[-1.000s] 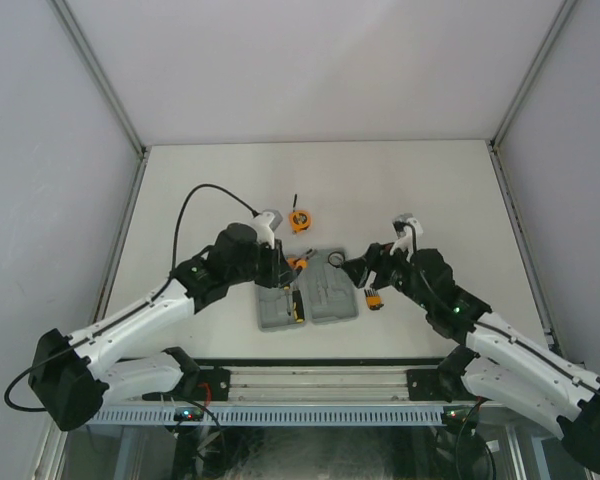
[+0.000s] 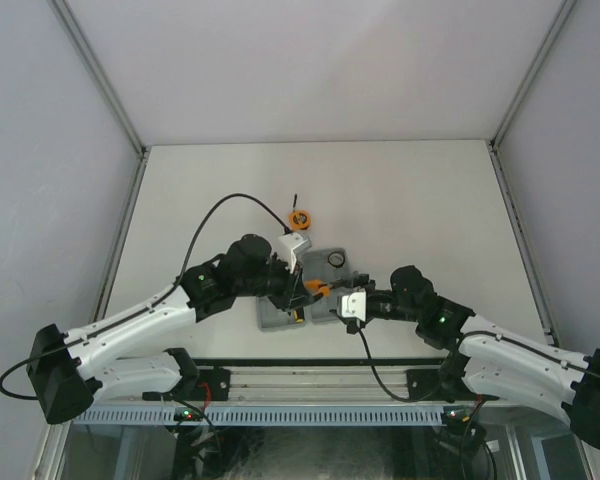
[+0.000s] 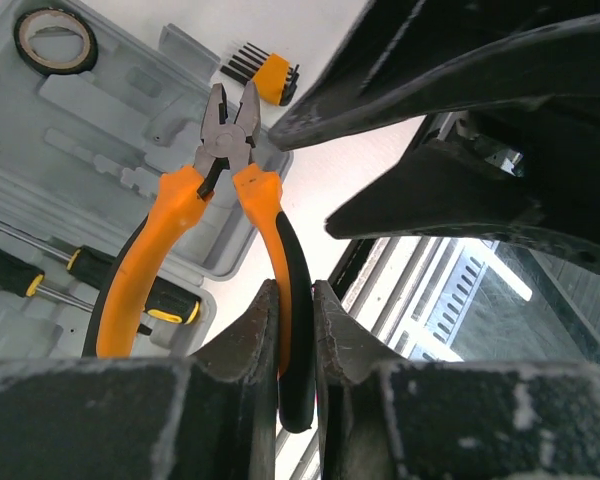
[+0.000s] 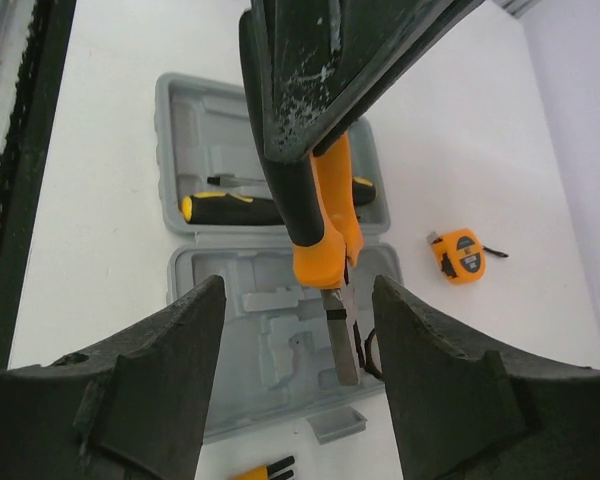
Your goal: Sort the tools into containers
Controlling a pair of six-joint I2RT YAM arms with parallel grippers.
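Observation:
Orange-and-black pliers (image 3: 160, 230) hang above the grey tool case (image 2: 329, 259), with my left gripper shut on one of their handles. In the right wrist view the pliers' metal head (image 4: 342, 345) points between the spread fingers of my right gripper, with a gap on both sides. That gripper is part open and holds nothing. Two black-and-yellow screwdrivers (image 3: 165, 297) lie in one half of the case. A roll of black tape (image 3: 55, 42) rests in the other half, which has moulded empty recesses.
An orange tape measure (image 2: 299, 219) sits on the table behind the case. A small orange brush-like tool (image 3: 271, 77) lies just outside the case. The back of the table is otherwise clear; both arms' wrists are close together over the case.
The left gripper has moved right with the pliers. My right gripper has turned and come in from the right to the pliers' head.

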